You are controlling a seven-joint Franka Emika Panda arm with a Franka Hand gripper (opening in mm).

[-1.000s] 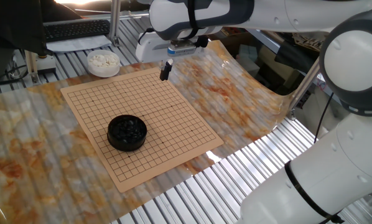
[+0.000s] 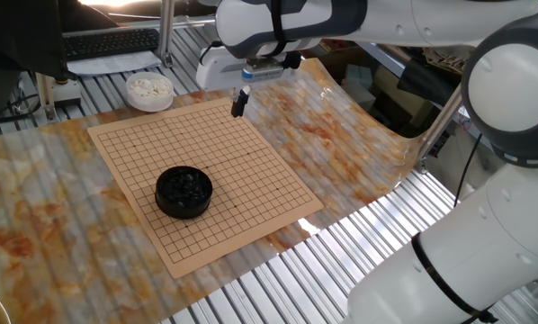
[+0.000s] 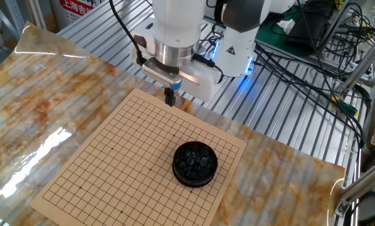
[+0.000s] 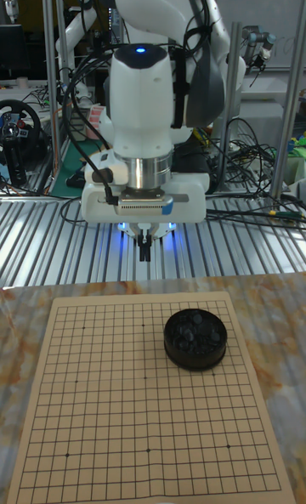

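A round black bowl (image 2: 183,194) filled with black stones stands on the tan gridded board (image 2: 242,184). In the second exterior view the bowl (image 3: 195,164) sits near the board's right edge; the rest of the grid (image 3: 121,169) is bare. My gripper (image 2: 239,103) hangs above the far edge of the board, pointing down and well apart from the bowl. Seen from the front, the two black fingertips of the gripper (image 4: 144,248) lie close together, and nothing shows between them. A white bowl (image 2: 150,97) of white stones is behind the middle of the board's far edge.
A marbled mat (image 2: 53,207) lies under the board, with free room on both sides. Behind the white bowl are papers and a keyboard (image 2: 112,43). Metal posts (image 2: 166,31) rise at the table's far edge. Cables (image 3: 325,81) lie at the right in the second exterior view.
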